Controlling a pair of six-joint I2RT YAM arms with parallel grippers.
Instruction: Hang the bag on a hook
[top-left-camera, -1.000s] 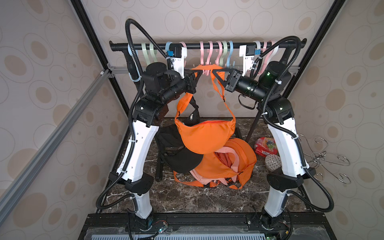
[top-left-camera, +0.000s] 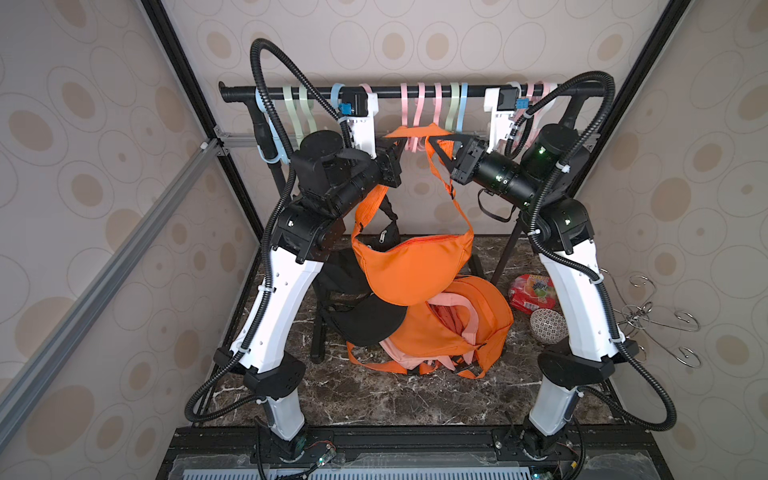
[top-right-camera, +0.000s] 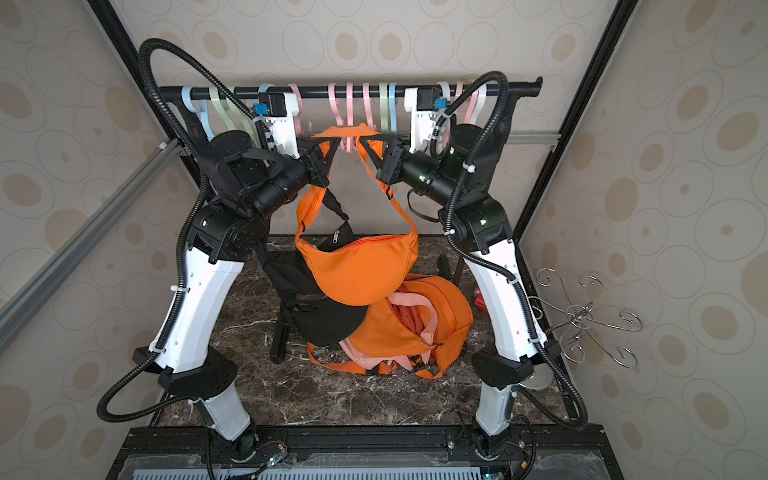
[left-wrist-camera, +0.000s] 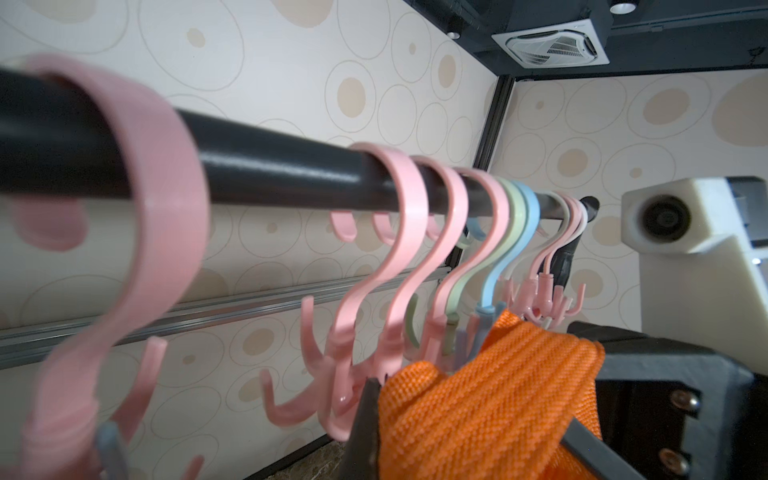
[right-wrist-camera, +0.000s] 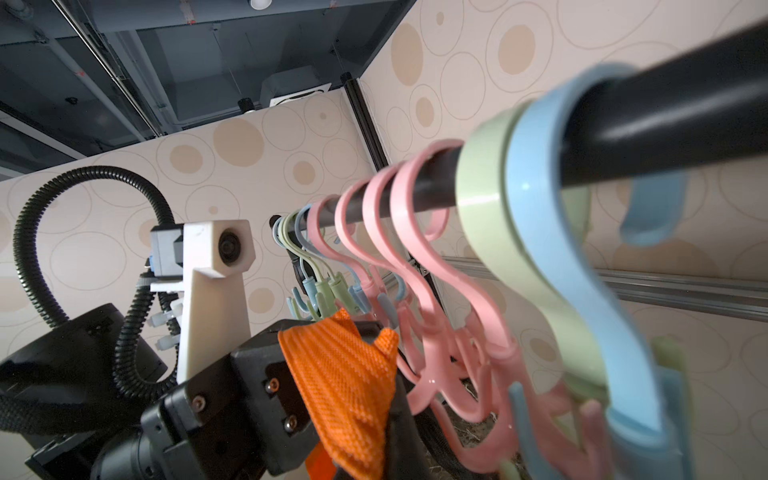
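The orange bag hangs from its strap between my two arms, its pouch above the pile on the floor. My left gripper is shut on one part of the strap. Beside it my right gripper is shut on another part, with the webbing folded over its fingers. Between them a short stretch of strap runs across in front of the pink hooks. Whether it touches or sits over a hook prong is hidden. In the left wrist view, pink hooks stand just beyond the strap.
Green and blue hooks hang close to the right of the pink ones on the black rail. Below lie an orange backpack and a black bag. At the right stands a metal hook stand.
The pink hooks' lower ends show below the strap.
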